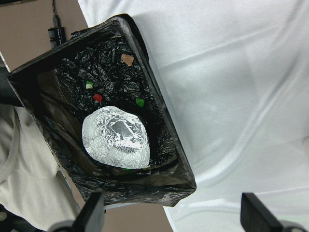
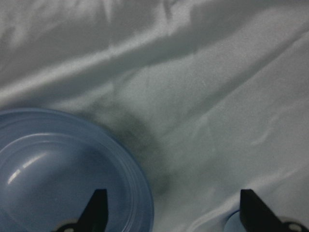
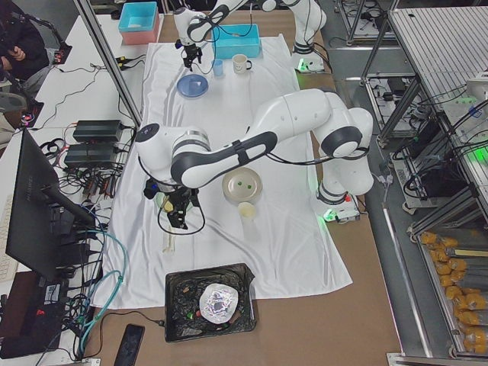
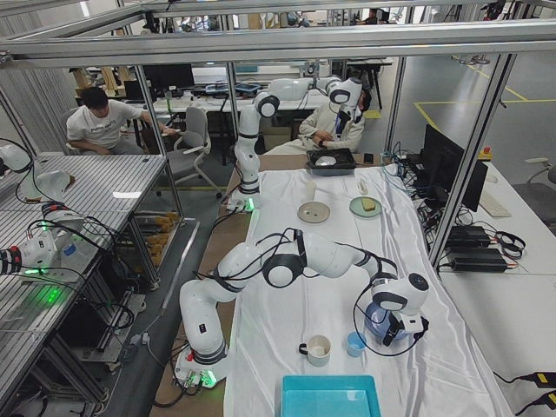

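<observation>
A black bin lined with a black bag [image 3: 175,320] holds a crumpled silver foil piece [image 1: 116,140] and small coloured scraps. My left gripper [image 3: 180,212] hangs over the cloth beside a green plate [image 4: 365,211] with a yellow item on it; in the left wrist view its fingers are apart, with nothing between them. A beige plate [image 4: 314,212] lies nearby. My right gripper [image 4: 401,332] is over a blue plate [image 2: 67,164], open and empty, a blue cup [image 4: 355,345] nearby.
A white mug [image 4: 318,352] and turquoise tray [image 4: 328,391] sit near the right arm's base. A monitor and cables line the table's side. The cloth between the plates is mostly clear.
</observation>
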